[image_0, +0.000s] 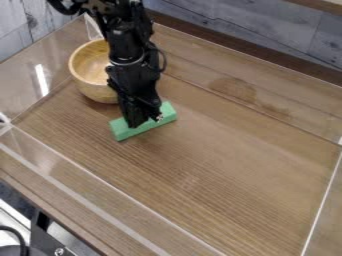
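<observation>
The black robot arm reaches down from the top left, its gripper (126, 110) low over a green rectangular block (144, 127) lying on the wooden table. The fingertips are at the block's upper left part and appear shut; whether they touch it or hold anything cannot be told. A light wooden bowl (87, 72) sits behind and left of the gripper, partly hidden by the arm.
The wooden table (241, 170) is clear to the right and in front. A grey wall runs along the back right. Black cables lie off the table's lower left edge.
</observation>
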